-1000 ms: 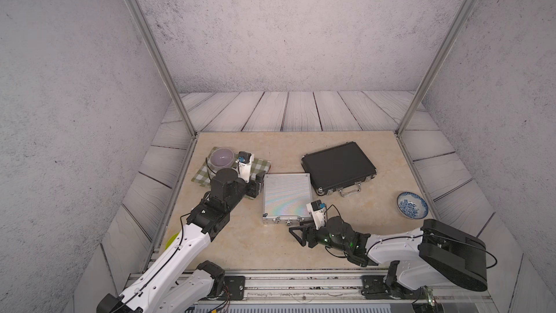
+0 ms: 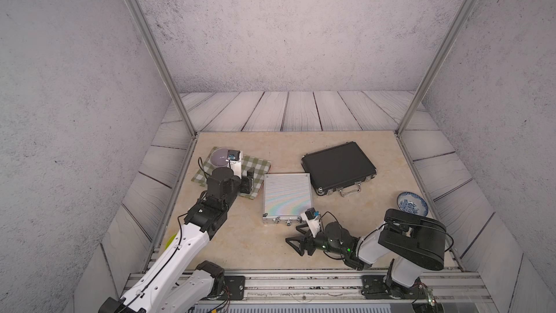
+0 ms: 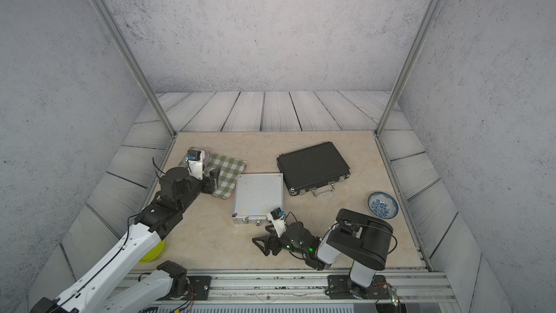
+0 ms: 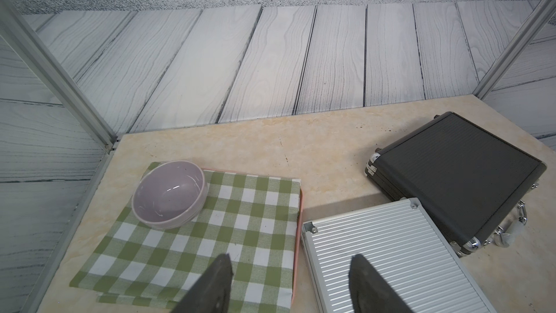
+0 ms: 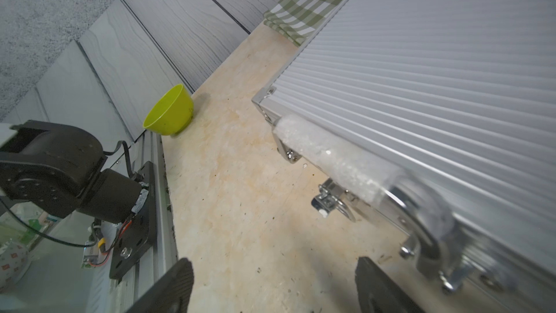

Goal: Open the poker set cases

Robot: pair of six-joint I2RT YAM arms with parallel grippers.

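A silver ribbed case [image 2: 287,196] lies closed at the middle of the table, its handle [image 5: 338,153] and a hanging latch [image 5: 331,198] on the front side. Behind and to its right lies a black case [image 2: 338,166], closed as well, with its handle [image 2: 351,189] facing front. My left gripper is open over the cloth, left of the silver case, holding nothing. Just in front of the silver case, my right gripper stands open and empty, its fingers [image 5: 170,287] apart from the handle.
A green checked cloth [image 4: 249,243] carries a mauve bowl [image 4: 169,194] at the back left. A blue patterned bowl [image 3: 382,204] sits at the right. Near the front left edge is a yellow-green bowl [image 5: 170,111]. The table's back strip is clear.
My left gripper has shifted a little left, away from the silver case. My right gripper has moved slightly toward the front edge, with its arm folding inward. Both cases stay put.
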